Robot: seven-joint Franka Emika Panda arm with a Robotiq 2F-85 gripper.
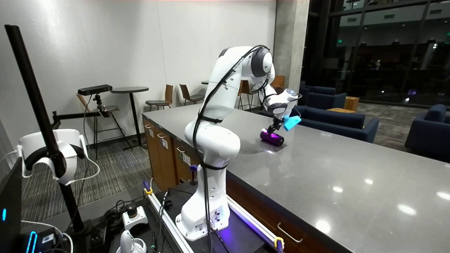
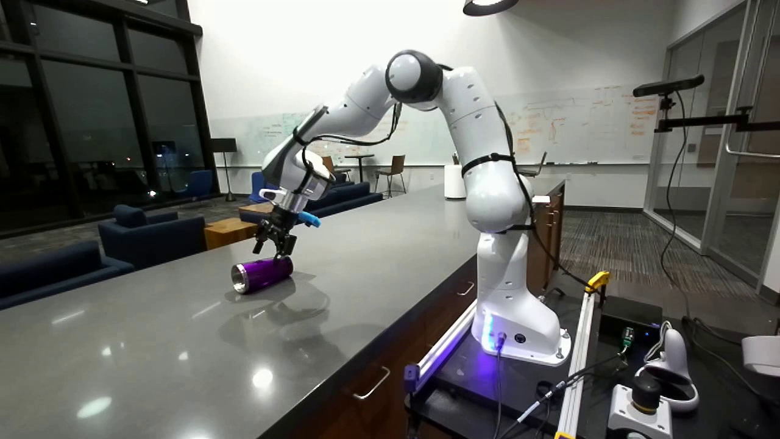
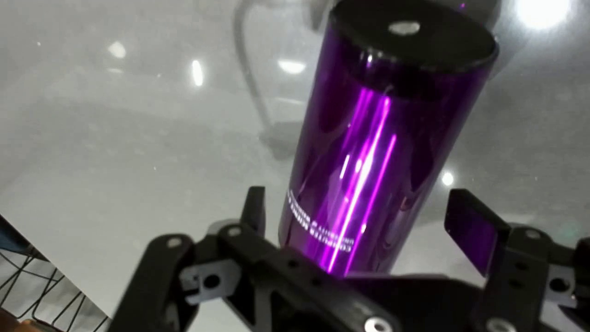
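A shiny purple tumbler (image 2: 264,275) lies on its side on the grey counter (image 1: 337,168). Its silver-rimmed end faces the left in exterior view 2. The wrist view shows its black base at the top and white lettering on the purple body (image 3: 381,144). My gripper is open, one finger on each side of the tumbler, with gaps visible beside the body. From outside, the gripper (image 1: 276,125) points down at the tumbler from just above it; whether a finger touches it I cannot tell.
Wide bare counter surrounds the tumbler. The counter's far edge, with dark blue sofas (image 1: 333,118) beyond, runs behind the gripper. A white cylinder (image 2: 454,182) stands toward the far end of the counter in exterior view 2.
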